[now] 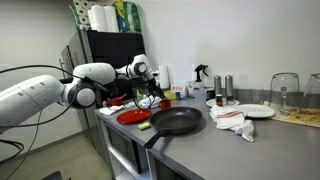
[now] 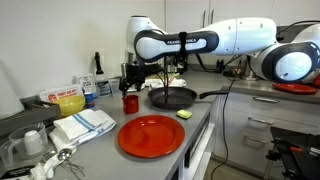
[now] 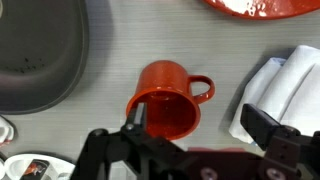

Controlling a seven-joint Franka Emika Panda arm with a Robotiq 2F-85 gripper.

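Observation:
A red mug (image 3: pixel 165 98) stands on the counter, its handle pointing right in the wrist view. My gripper is over it, with the two dark fingers spread wide and nothing gripped. From the second exterior view, the red mug (image 2: pixel 131 104) is below the gripper (image 2: pixel 132 76), to the left of the pan and behind the plate. The first exterior view shows the mug (image 1: pixel 165 104) partly, behind the pan, with the white hand (image 1: pixel 141 66) above and to its left.
A black pan (image 1: pixel 175 121) and a red plate (image 2: pixel 151 136) lie near the mug. A white cloth (image 2: pixel 83 125) and a yellow bowl (image 2: pixel 71 104) are on its other side. The counter's right part (image 1: pixel 250 155) in the first exterior view has glass jars and a white plate on it.

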